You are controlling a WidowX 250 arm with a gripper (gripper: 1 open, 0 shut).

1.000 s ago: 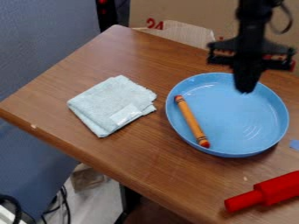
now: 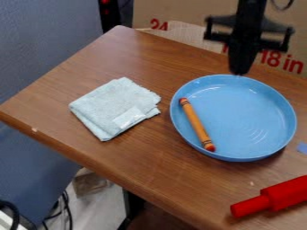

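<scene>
The black gripper (image 2: 240,59) hangs at the top right above the back rim of the blue plate (image 2: 246,117), blurred, so whether it is open or shut is hard to tell. An orange crayon (image 2: 197,123) lies on the left part of the plate. A folded pale blue cloth (image 2: 114,106) lies on the table left of the plate.
The wooden table (image 2: 102,63) is clear at the back left. A red cylindrical object (image 2: 276,196) lies at the front right. A cardboard box (image 2: 180,16) stands behind the table.
The gripper rose from over the plate and shifted a little to the left. The plate, crayon and cloth look unmoved.
</scene>
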